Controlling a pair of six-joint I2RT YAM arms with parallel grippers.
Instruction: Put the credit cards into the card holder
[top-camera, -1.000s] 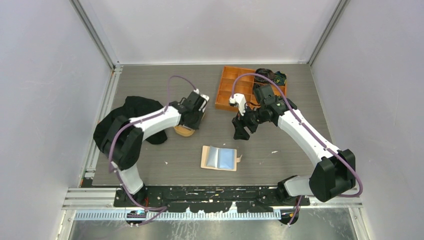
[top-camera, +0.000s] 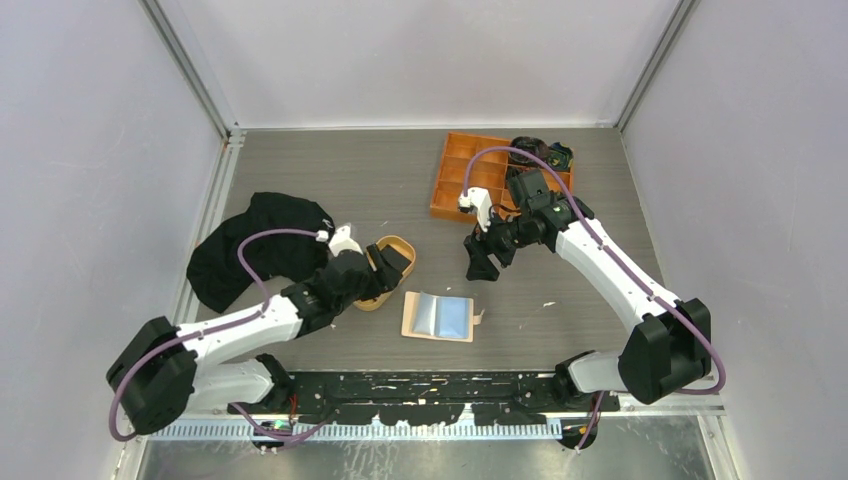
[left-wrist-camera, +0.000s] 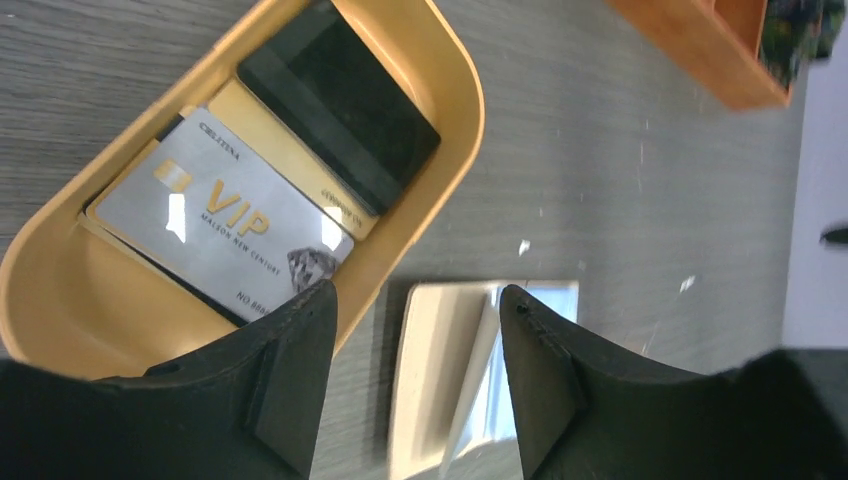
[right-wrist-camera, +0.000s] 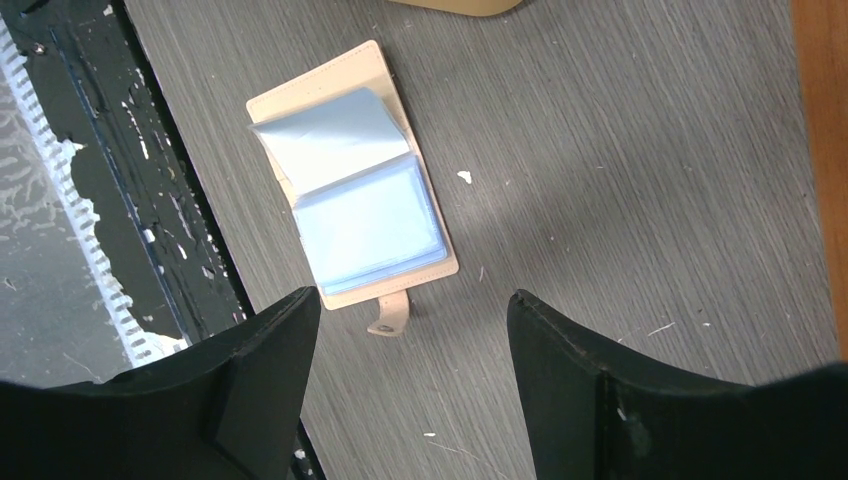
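Inside the oval tan tray (left-wrist-camera: 455, 160) lie a silver VIP card (left-wrist-camera: 215, 190) and a black card (left-wrist-camera: 335, 95), with other card edges showing beneath the silver one. My left gripper is by the tray's edge, its fingers apart and empty. The tan card holder (top-camera: 407, 315) lies open on the table, clear plastic sleeves (right-wrist-camera: 370, 220) facing up and its strap (right-wrist-camera: 392, 314) pointing right. My right gripper hangs above the table right of the holder, open, nothing between its fingers.
An orange compartment box (top-camera: 452, 170) with dark items (top-camera: 528, 150) stands at the back. A black cloth (top-camera: 262, 240) is heaped on the left. The table right of the holder is mostly clear.
My left arm has swung back from over the tray toward the front left, uncovering more of the tray and a black card in it. The right arm and holder stay put.
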